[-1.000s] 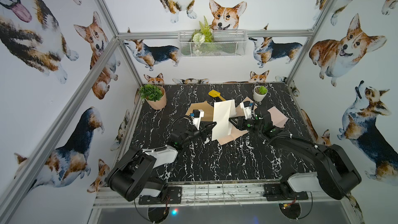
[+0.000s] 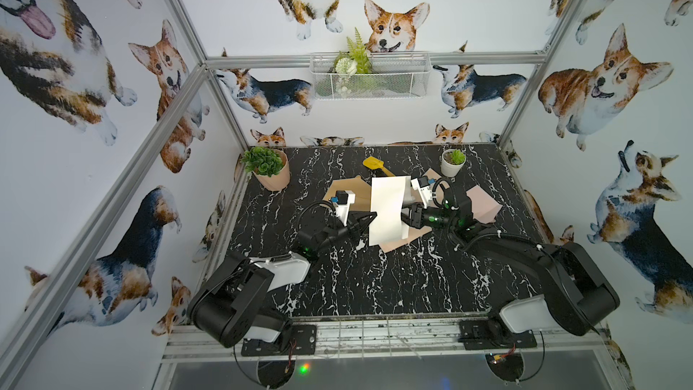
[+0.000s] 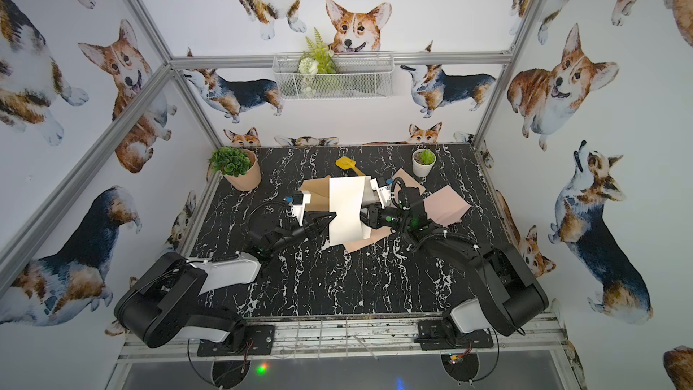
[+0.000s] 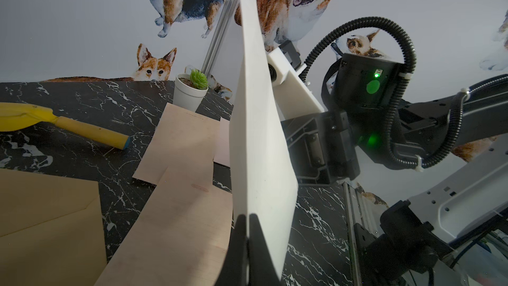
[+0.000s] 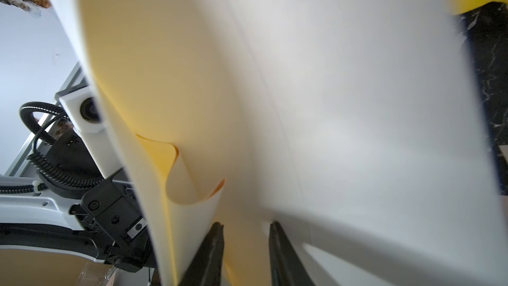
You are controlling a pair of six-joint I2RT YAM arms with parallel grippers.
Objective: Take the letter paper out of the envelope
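A cream paper envelope (image 2: 387, 209) stands on edge between my two arms. In the left wrist view my left gripper is shut on the near edge of this envelope (image 4: 259, 127), seen almost edge-on. My right gripper is part open at the envelope's other side. Curled paper (image 5: 193, 196) rises just above one of its fingers (image 5: 216, 238), and the broad pale wall (image 5: 359, 127) spreads behind the other. Whether paper lies between those fingers is unclear. A separate letter sheet is hard to tell from the envelope walls.
A tan envelope (image 2: 351, 189) and several pinkish ones, including one at right (image 2: 483, 206), lie flat on the black marbled table. Behind are a yellow shovel (image 2: 374, 164), a small potted plant (image 2: 452, 164) and a larger one (image 2: 273, 173). The table's front is clear.
My right gripper has shifted slightly left and toward the front, further over the envelope's right side. The envelope's right part has bent along with it. My left gripper has stayed nearly still.
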